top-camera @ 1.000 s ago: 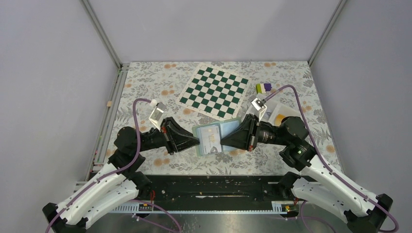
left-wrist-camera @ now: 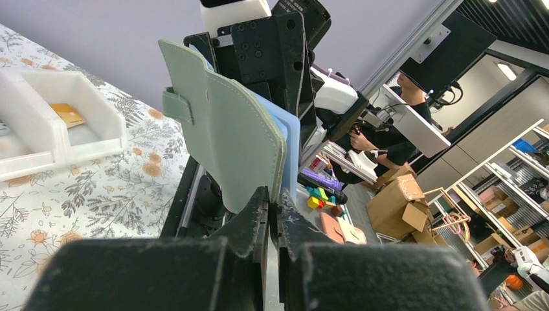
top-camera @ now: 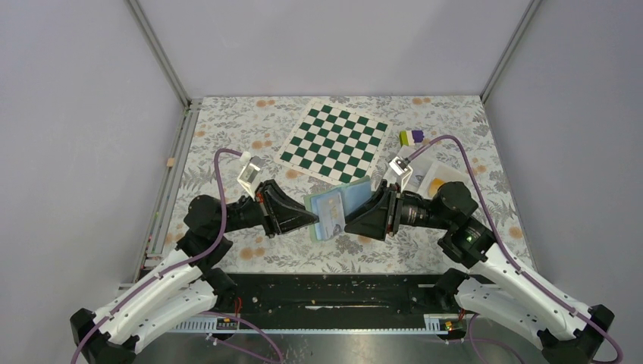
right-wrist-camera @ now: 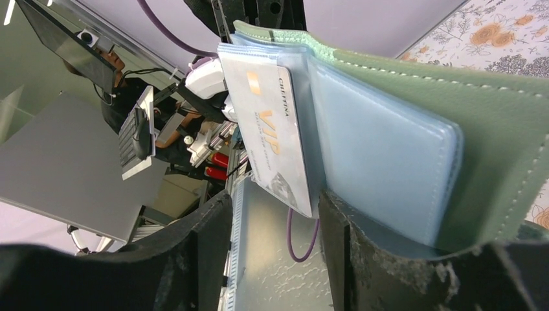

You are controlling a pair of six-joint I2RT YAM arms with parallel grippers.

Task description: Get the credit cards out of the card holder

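Note:
The pale green card holder hangs unfolded above the table, and my left gripper is shut on its edge. Its clear blue sleeves face my right gripper. In one of them sits a white card with gold "VIP" lettering, which also shows in the top view between both hands. My right gripper stands open near the card's lower edge, one fingertip close to the card's corner. Whether that finger touches the card or sleeve, I cannot tell.
A white divided tray with a yellow card in it sits on the table, partly behind my right arm from above. A green checkered board and a small purple-and-green block lie further back. The left side is free.
My left gripper has shifted slightly right with the holder, which now looks more bent and turned.

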